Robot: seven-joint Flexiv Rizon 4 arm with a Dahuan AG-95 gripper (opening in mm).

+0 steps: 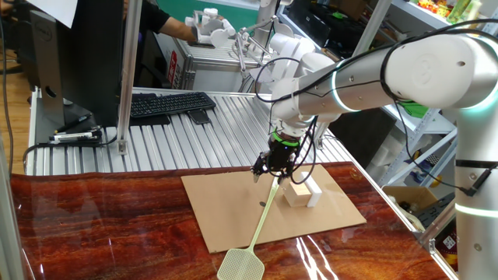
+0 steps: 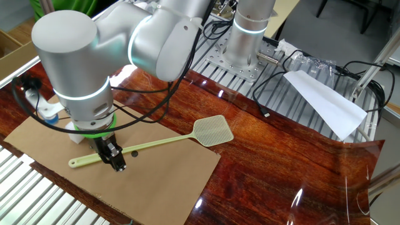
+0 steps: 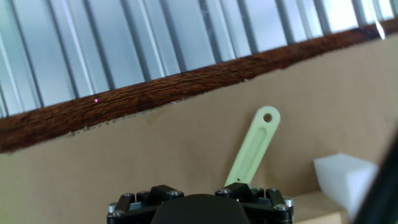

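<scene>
A pale green fly swatter [image 1: 268, 208] lies across the cardboard sheet, its mesh head [image 2: 213, 130] reaching onto the red-brown wooden table. In the wrist view, its handle end [image 3: 256, 140] with a round hole shows just beyond the fingers. My black gripper [image 1: 272, 166] hangs over the handle end of the swatter, pointing down. Its two fingers [image 3: 255, 194] stand apart in the wrist view, so it is open, and nothing appears held between them. Part of the handle is hidden behind the gripper.
Beside the handle, a tan block [image 1: 296, 196] and a white block [image 1: 313, 192] sit on the cardboard [image 1: 220, 214]. Ribbed metal decking [image 3: 143, 43] borders the table, with a keyboard [image 1: 171, 104] on it. Bare tabletop [image 2: 269, 169] lies past the swatter's head.
</scene>
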